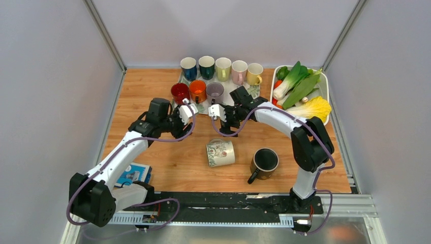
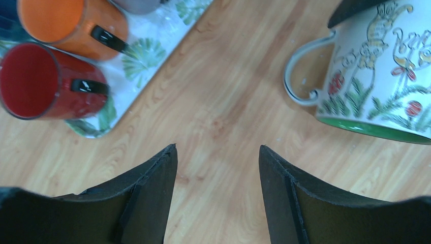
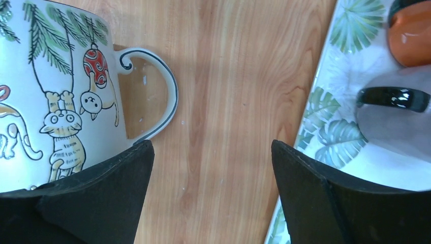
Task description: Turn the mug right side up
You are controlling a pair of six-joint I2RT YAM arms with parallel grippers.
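Observation:
A white mug with cat and pine drawings (image 1: 220, 154) lies on its side on the wooden table, handle toward the back in the top view. In the left wrist view the mug (image 2: 373, 76) is at the upper right, beyond my left gripper, which is open and empty. In the right wrist view the mug (image 3: 56, 96) fills the left side, its handle beside my right gripper, which stands open with nothing between its fingers. Both grippers are above the table, behind the mug as seen from the top.
A patterned tray (image 1: 252, 90) of coloured mugs stands at the back, a white basket of vegetables (image 1: 325, 91) at the back right. A black mug (image 1: 264, 163) stands right of the white mug, a blue box (image 1: 132, 174) at the front left. Table left of the mug is clear.

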